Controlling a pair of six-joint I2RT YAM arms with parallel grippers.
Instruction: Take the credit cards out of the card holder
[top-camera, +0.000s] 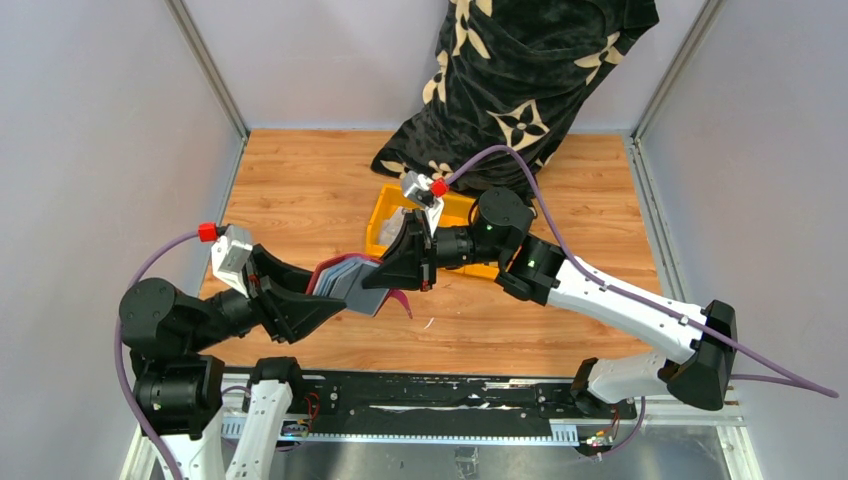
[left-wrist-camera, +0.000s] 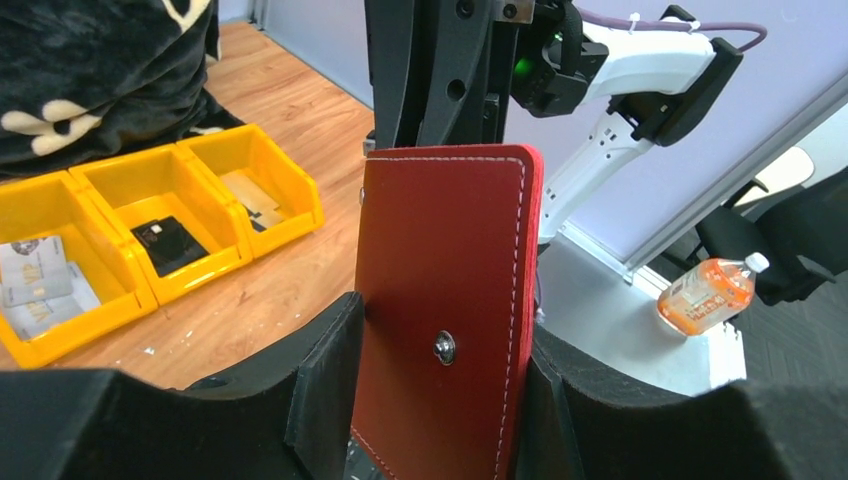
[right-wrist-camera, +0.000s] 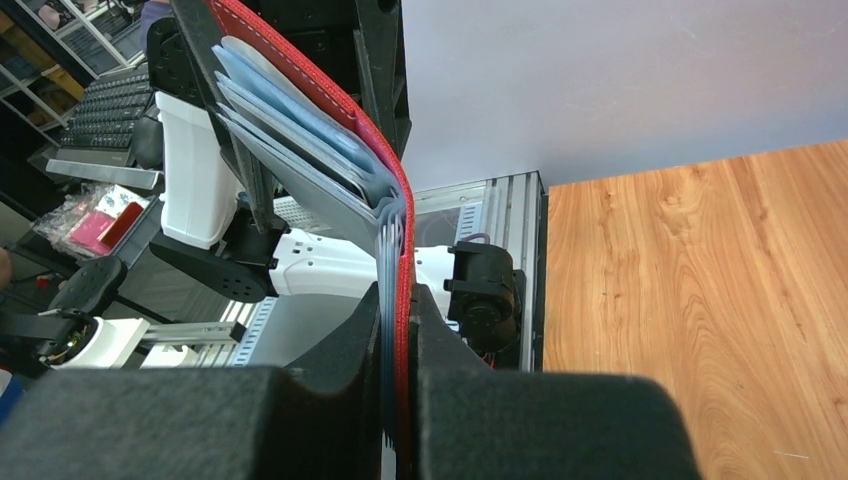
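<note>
The red card holder, stitched in white with a metal snap, hangs in the air with its clear sleeves (right-wrist-camera: 310, 140) fanned out in the right wrist view. My right gripper is shut on it, pinching one cover and several sleeves. My left gripper (top-camera: 315, 300) stands open around the holder's other end, one finger on each side of it. In the left wrist view the red cover passes between the left fingers. Whether any credit cards are inside the sleeves cannot be made out.
Behind the holder, a yellow three-part bin (left-wrist-camera: 150, 290) stands on the wooden table (top-camera: 300, 180); cards (left-wrist-camera: 45, 285) lie in its compartments. A dark patterned blanket (top-camera: 520, 90) drapes behind it. The table's left and front areas are clear.
</note>
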